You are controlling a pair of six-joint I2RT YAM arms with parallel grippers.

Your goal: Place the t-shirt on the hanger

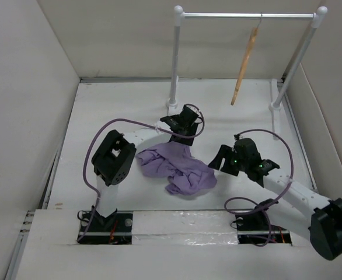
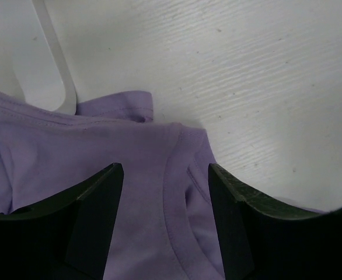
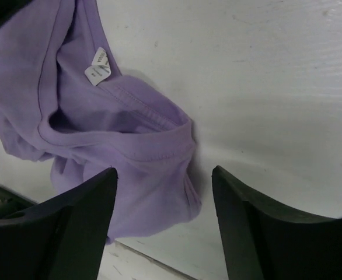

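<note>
A crumpled purple T-shirt [image 1: 182, 174] lies on the white floor. My left gripper [image 1: 185, 137] is over its upper edge; in the left wrist view the open fingers [image 2: 83, 233] frame a folded edge of cloth [image 2: 136, 151]. My right gripper [image 1: 223, 160] hovers at the shirt's right end, open, with a corner of cloth [image 3: 153, 163] and a small label [image 3: 98, 73] in its wrist view. A wooden hanger [image 1: 244, 61] hangs from the rail at upper right, seen edge-on.
A white rack [image 1: 217, 15] with upright posts [image 1: 175, 58] stands at the back, its left foot near the left gripper. Walls close in the sides. Bare floor [image 1: 241, 111] shows below the hanger.
</note>
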